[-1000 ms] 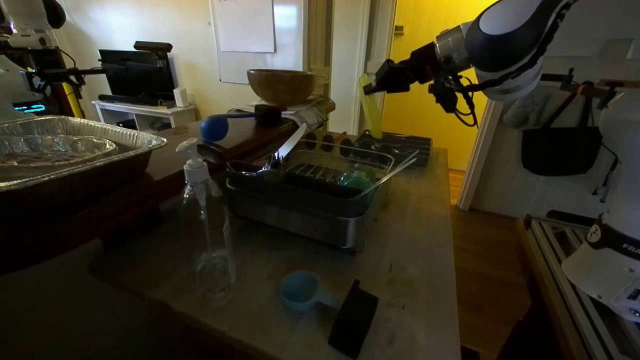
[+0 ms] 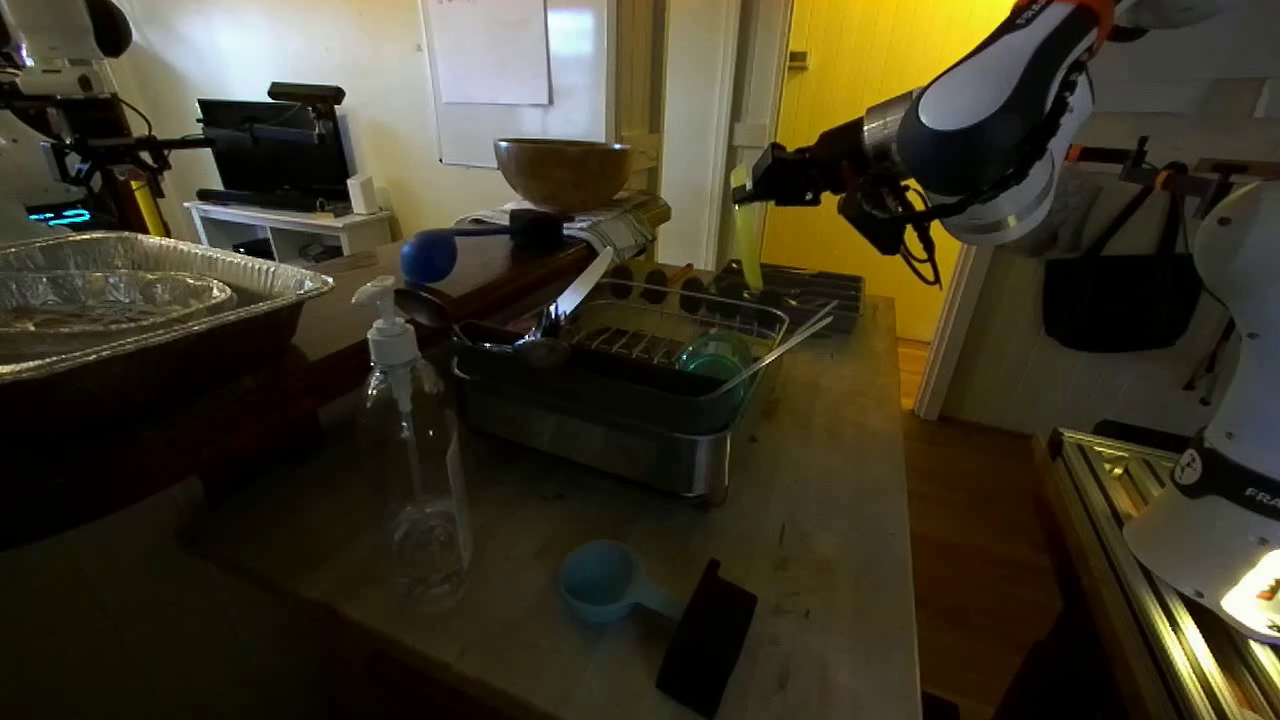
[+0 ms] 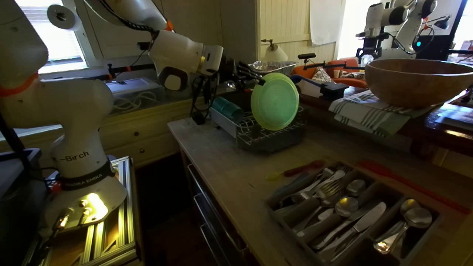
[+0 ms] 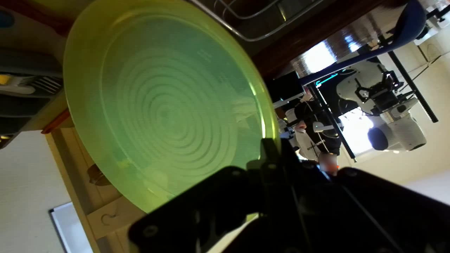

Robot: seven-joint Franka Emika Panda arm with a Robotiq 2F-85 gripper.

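A translucent yellow-green plate fills much of the wrist view, its face marked with rings. My gripper is shut on the plate's rim. In exterior view 1 the plate hangs almost edge-on and near upright from the gripper, above the counter at the far side of the dish rack. Seen from exterior view 2, the plate overlaps the rack; whether its lower edge touches the wires cannot be told.
A teal cup stands in the rack. A grey cutlery tray lies on the counter, close to a red utensil. A pump bottle and a blue scoop occupy the near counter. A wooden bowl sits on the raised ledge.
The plate has swung from a slant to nearly upright. My gripper and wrist have turned a little with it, the gripper keeping its hold. The rack and counter items have stayed put.
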